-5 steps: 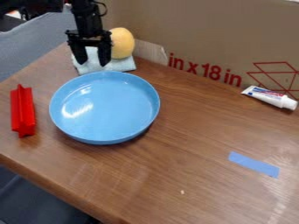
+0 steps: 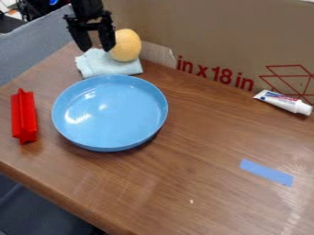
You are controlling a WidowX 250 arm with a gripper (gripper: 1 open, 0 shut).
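Observation:
My gripper [image 2: 95,40] is at the top left, open, over a folded white cloth [image 2: 105,63] at the back of the wooden table. A rounded yellow object [image 2: 125,46] rests on the cloth, just right of the fingers. A large blue plate [image 2: 109,114] lies in front of the cloth.
A red bar-shaped object [image 2: 24,116] lies left of the plate. A toothpaste tube [image 2: 284,102] is at the back right, by a cardboard wall [image 2: 233,37]. Blue tape [image 2: 267,173] is stuck on the table's right part, which is otherwise clear.
My gripper has risen a little and shifted slightly left, uncovering more of the white cloth beneath it.

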